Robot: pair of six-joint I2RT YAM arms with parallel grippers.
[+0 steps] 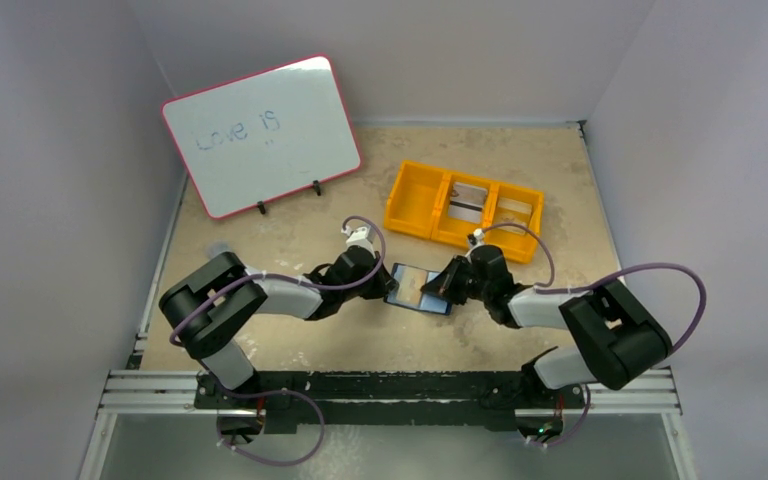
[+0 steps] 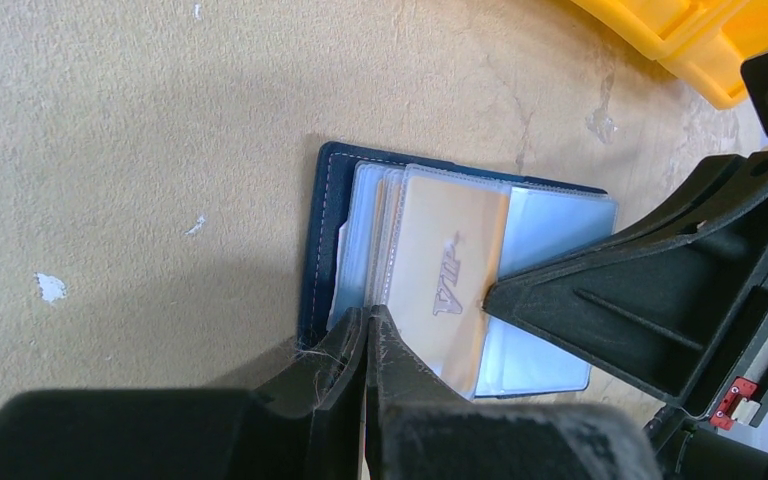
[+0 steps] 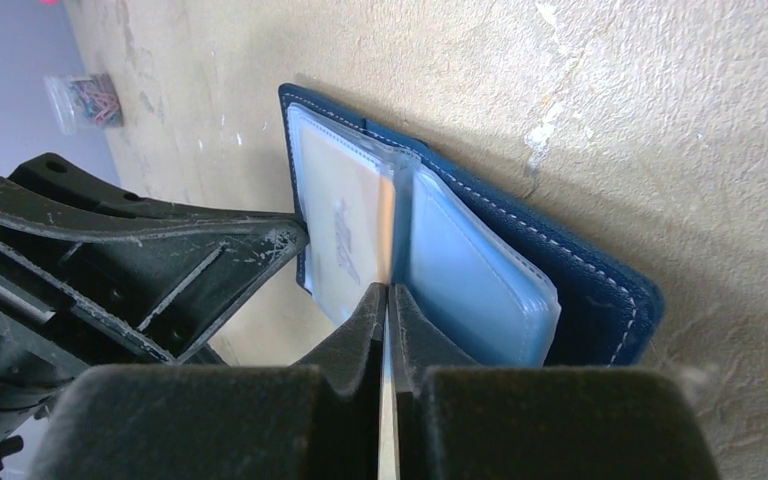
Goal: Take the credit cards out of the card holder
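Observation:
The dark blue card holder (image 2: 314,250) lies open on the table, with clear sleeves (image 2: 550,225) and a pale card marked with lettering (image 2: 440,220) (image 3: 342,220). My left gripper (image 1: 385,287) is shut at the holder's left side, its tips on the sleeve edges. My right gripper (image 1: 438,290) is also shut, its tips on the sleeves near the card's tan edge. Neither shows anything held between its fingers. The tips partly hide the holder.
An orange three-compartment tray (image 1: 415,195) lies behind the holder, with items in two compartments. A whiteboard (image 1: 260,135) stands at back left. A small clear container (image 3: 85,103) is at the left. The table front is clear.

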